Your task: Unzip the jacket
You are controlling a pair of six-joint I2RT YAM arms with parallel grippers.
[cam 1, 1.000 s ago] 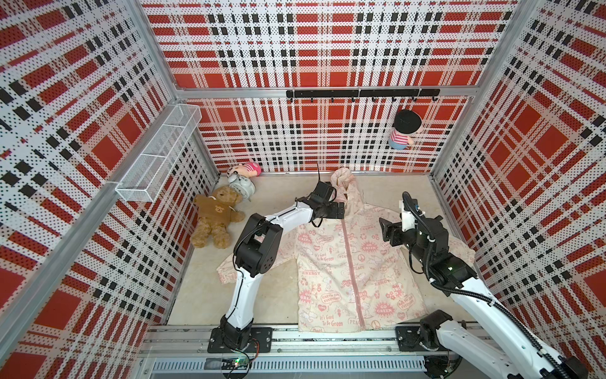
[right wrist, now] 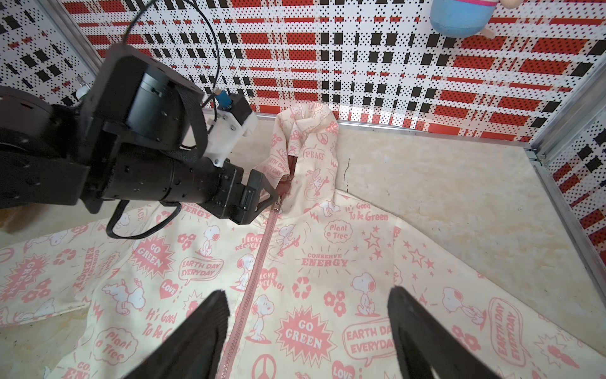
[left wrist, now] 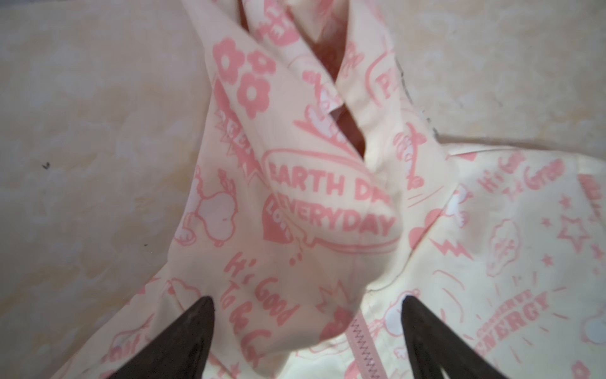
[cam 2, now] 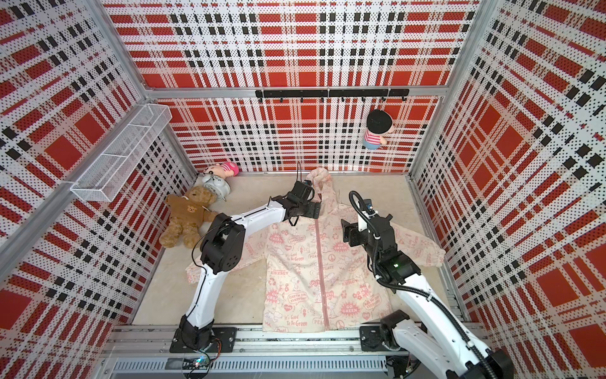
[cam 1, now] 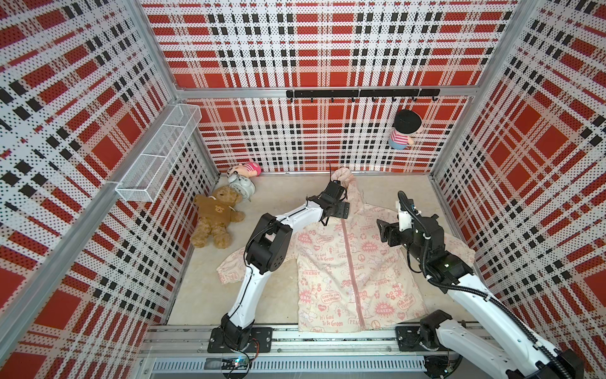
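A cream jacket [cam 1: 328, 278] with pink prints lies spread on the floor, its hood [right wrist: 309, 126] toward the back wall. Its closed zipper [cam 1: 353, 290] runs down the middle. The zipper slider [right wrist: 277, 205] shows at the collar. My left gripper [cam 1: 341, 209] is low over the collar; in the left wrist view its fingers are apart, with hood fabric and the zipper tape [left wrist: 366, 347] beneath and between them. My right gripper [cam 1: 385, 230] stands open over the jacket's right side, with nothing held.
A teddy bear [cam 1: 214, 214], a plush doll and an alarm clock lie at the back left. A doll [cam 1: 401, 139] hangs on the back wall, and a wire basket [cam 1: 157, 151] is on the left wall. Bare floor shows at the back right.
My left gripper has moved slightly right over the collar. The right gripper has shifted very slightly. The jacket looks unchanged.
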